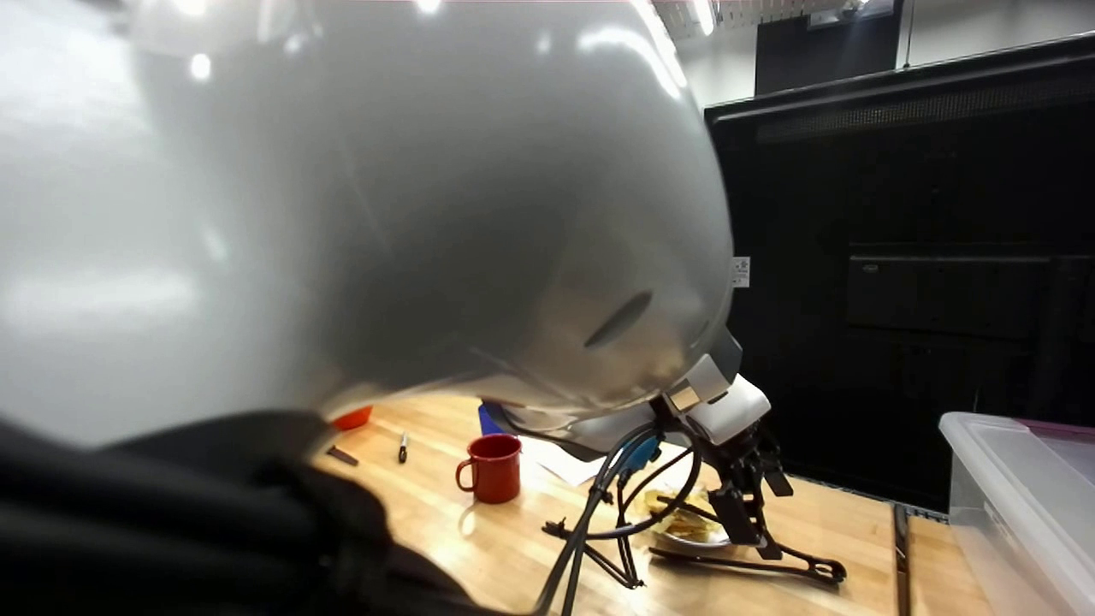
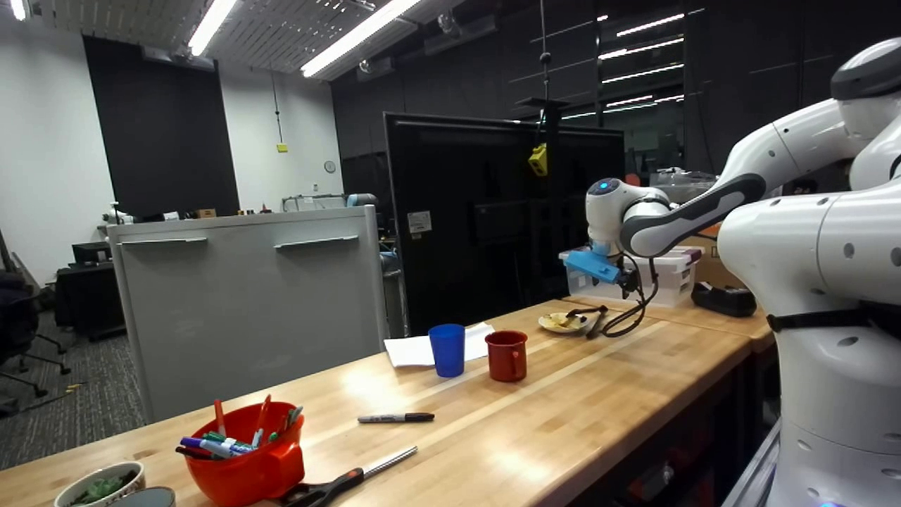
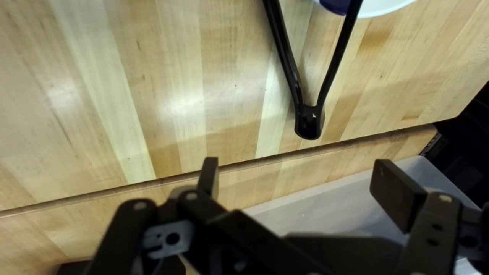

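My gripper is open, with nothing between its fingers. Black tongs (image 3: pixel 308 123) lie on the wooden table, their joined end just beyond the fingertips in the wrist view and their arms spread toward the plate (image 3: pixel 389 6). In exterior view 1 the gripper (image 1: pixel 761 515) hangs close to the tongs (image 1: pixel 821 569), partly covering the plate. Yellow, chip-like food (image 1: pixel 685 525) lies on the plate. From exterior view 2, the plate (image 2: pixel 553 328) shows left of the gripper, whose fingers are hard to make out there.
A red mug (image 2: pixel 507 355) and blue cup (image 2: pixel 447 350) stand farther along the table, near white paper (image 2: pixel 409 351). A marker (image 2: pixel 396 417), scissors (image 2: pixel 338 483) and a red pen container (image 2: pixel 250 460) lie beyond. A clear plastic bin (image 1: pixel 1026 503) borders the tongs' side; a black screen (image 1: pixel 903 308) stands behind.
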